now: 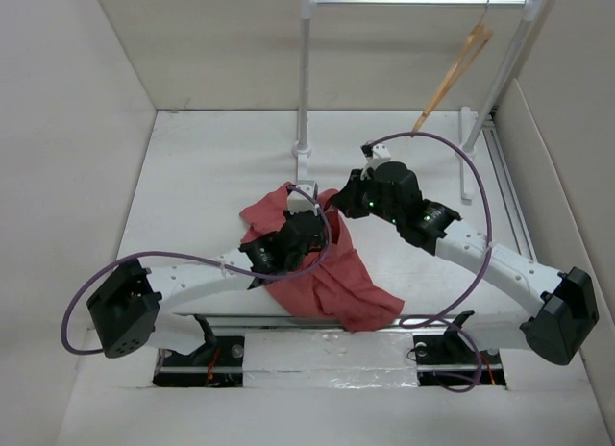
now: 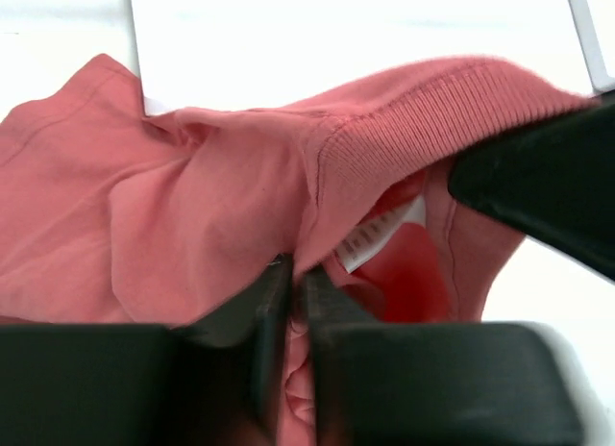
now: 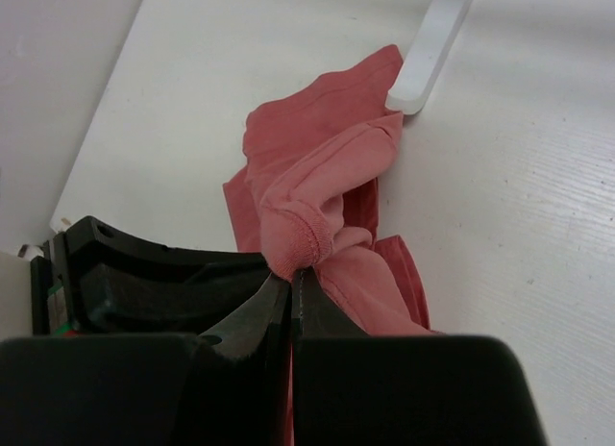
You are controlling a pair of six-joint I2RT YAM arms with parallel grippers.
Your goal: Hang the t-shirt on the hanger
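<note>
The red T-shirt [image 1: 353,292] lies crumpled on the white table, partly lifted. My left gripper is over it; in the left wrist view a ribbed edge and white label sit just beyond its fingertips, and whether cloth is between them is unclear. My right gripper is shut on a raised fold of the shirt's ribbed edge, close beside the left gripper. The wooden hanger [image 1: 450,73] hangs from the rail at the upper right.
The white rack [image 1: 304,81] stands at the back, its left foot [image 3: 432,47] beside the shirt. Bare table [image 1: 187,167] shows at the left and right. Walls enclose the sides.
</note>
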